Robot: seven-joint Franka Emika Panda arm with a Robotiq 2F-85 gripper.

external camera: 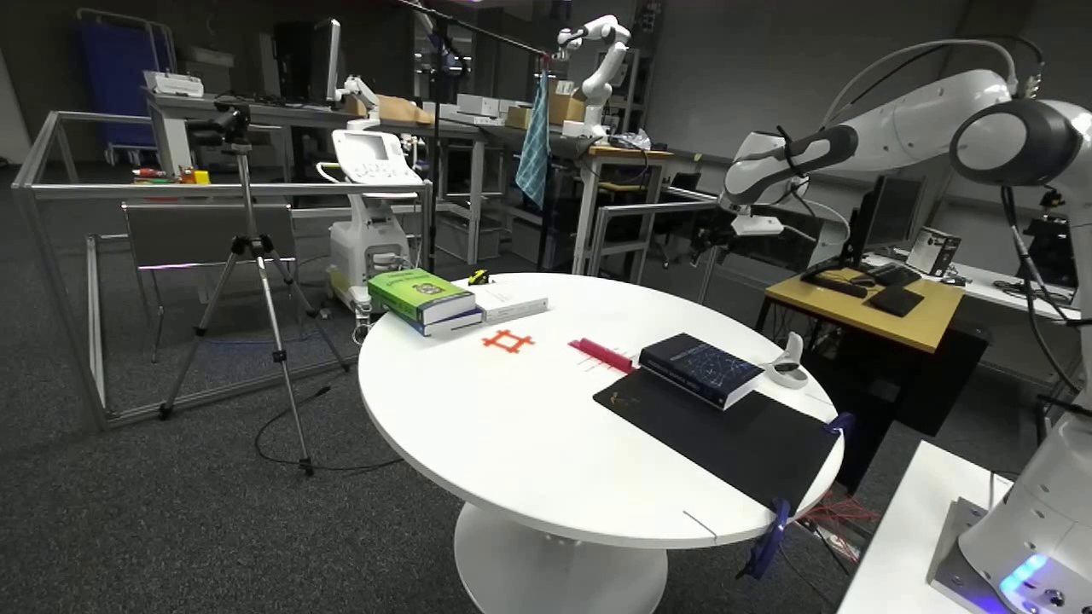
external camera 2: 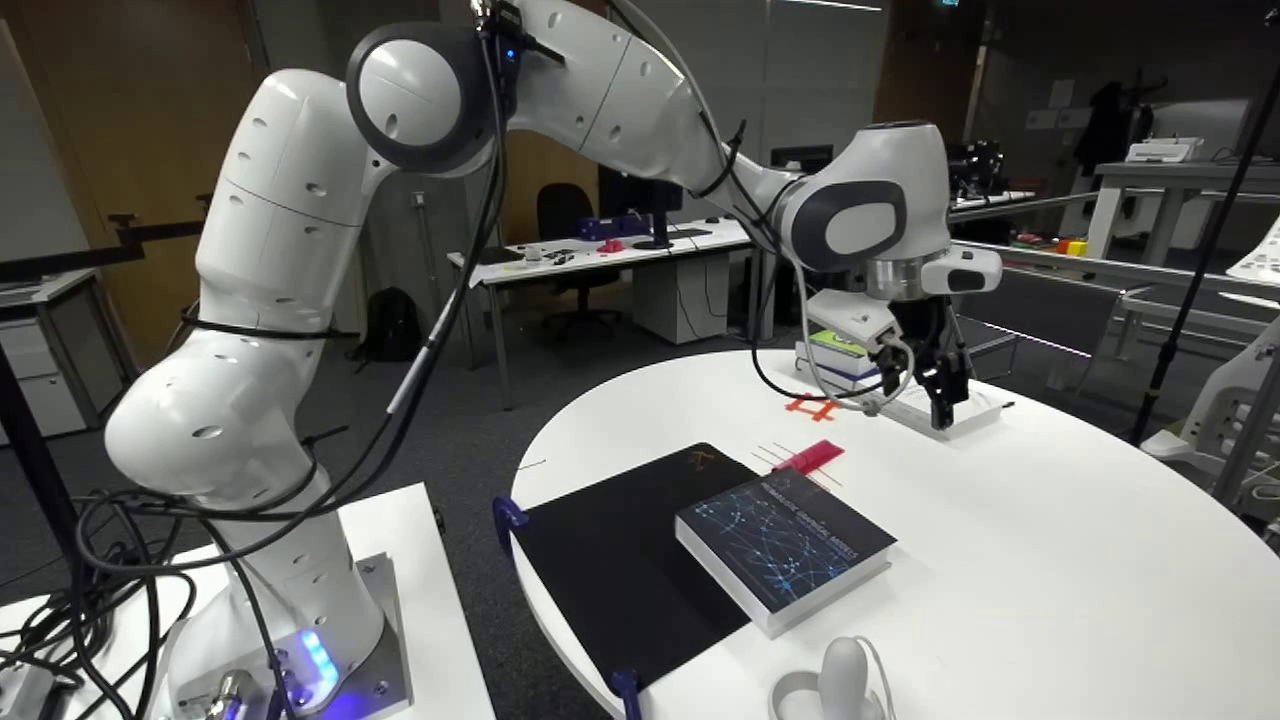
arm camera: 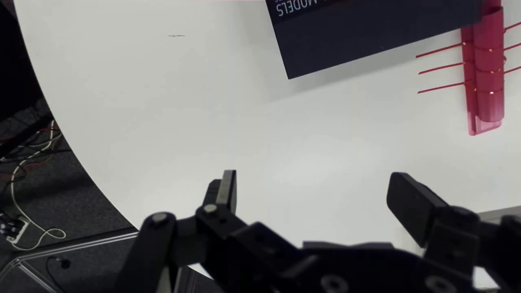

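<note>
My gripper is open, with its two black fingers wide apart and only white tabletop visible between them. In exterior view 2 the gripper (external camera 2: 948, 390) hangs above the table, in front of the white book (external camera 2: 978, 414) from that side. A thick dark blue book (external camera: 701, 368) lies flat, partly on a black mat (external camera: 737, 440). Its dark corner (arm camera: 337, 46) shows at the top of the wrist view. Beside it lies a red holder with thin rods (arm camera: 488, 83). A green book (external camera: 420, 295) rests on a blue one (external camera: 450, 322), next to the white book (external camera: 512, 302).
An orange hash-shaped piece (external camera: 508, 341) lies flat on the round white table (external camera: 512, 440). A white ring-shaped controller (external camera: 786, 363) stands near the edge. Blue clamps (external camera: 778, 527) grip the mat at the rim. The table's front left area is clear.
</note>
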